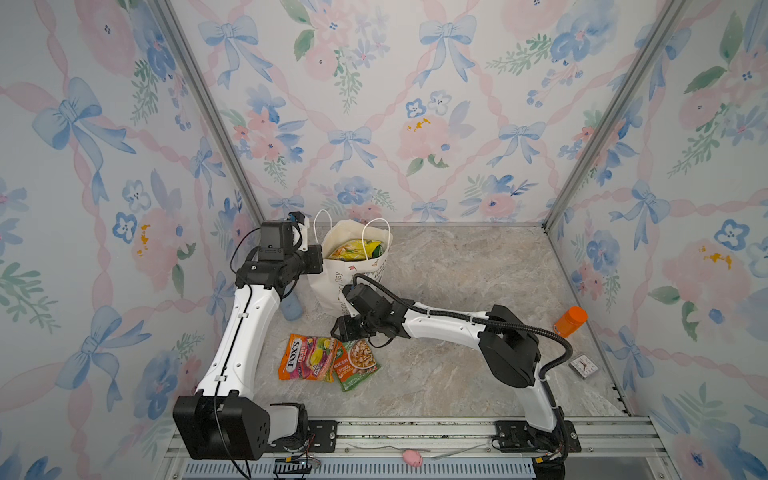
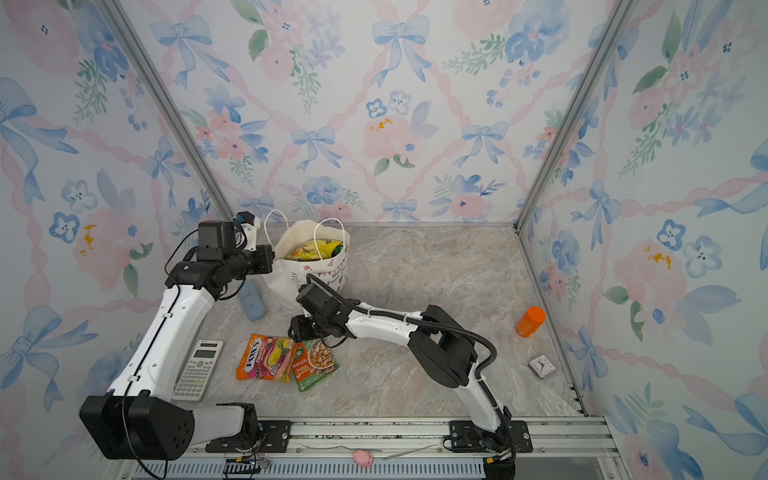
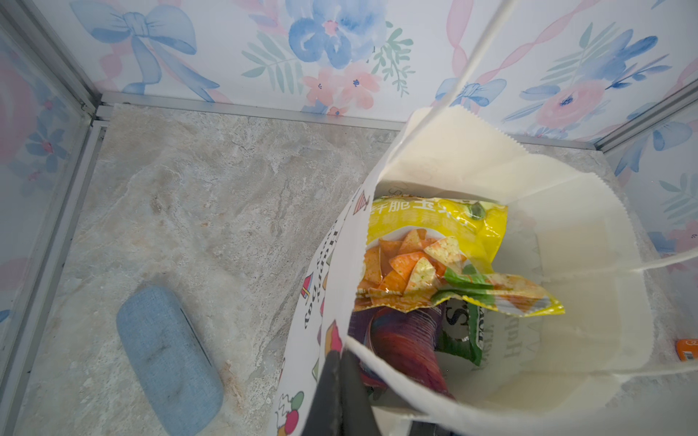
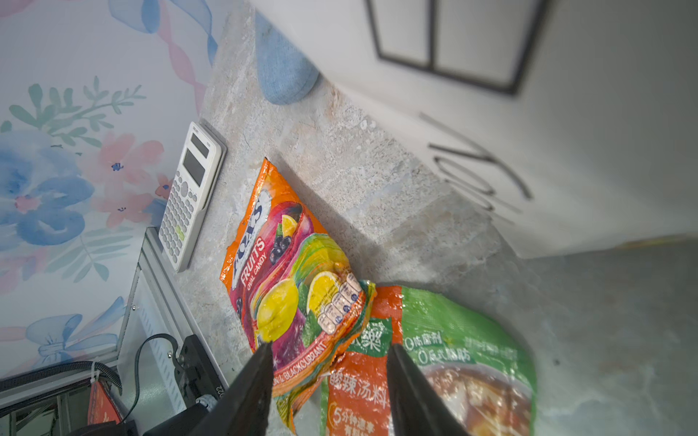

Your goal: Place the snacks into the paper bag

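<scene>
The white paper bag (image 1: 332,284) stands at the back left. Inside it are a yellow chip packet (image 3: 429,247), a dark purple packet (image 3: 407,348) and a green one (image 3: 461,334). My left gripper is shut on the bag's near-left rim. An orange fruit candy packet (image 4: 298,290) and an orange-green noodle packet (image 4: 436,356) lie side by side on the table in front of the bag, their edges touching. Above where they meet hangs my right gripper, its fingers (image 4: 254,385) apart and nothing between them.
A blue case (image 3: 171,363) lies left of the bag, and a white calculator (image 2: 198,369) near the left wall. An orange bottle (image 1: 570,321) and a small clock (image 1: 584,366) are far right. The right half of the table is otherwise clear.
</scene>
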